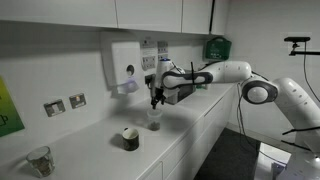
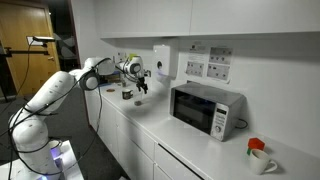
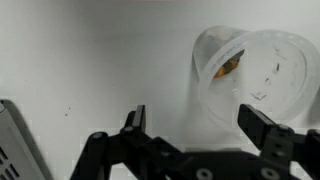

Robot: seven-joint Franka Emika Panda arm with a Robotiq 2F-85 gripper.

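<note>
In the wrist view my gripper stands open, its two fingers well apart with nothing held between them. A translucent pale cup (image 3: pixel 207 52) with a wide round rim shows to the upper right, and something orange-brown lies inside it. The right finger (image 3: pixel 254 118) overlaps the cup's near rim in that view; whether they touch I cannot tell. From the first exterior view, the gripper (image 1: pixel 157 99) points down just above the cup (image 1: pixel 154 121), which stands on the white counter. The gripper (image 2: pixel 143 86) looks small and far off in the second exterior view.
A dark mug (image 1: pixel 131 140) stands on the counter close to the cup, and a clear glass tumbler (image 1: pixel 40 161) sits farther along. A microwave (image 2: pixel 207 111), a white mug (image 2: pixel 259 162) and a red-topped item (image 2: pixel 256 145) occupy the other end. Counter between them is mostly bare.
</note>
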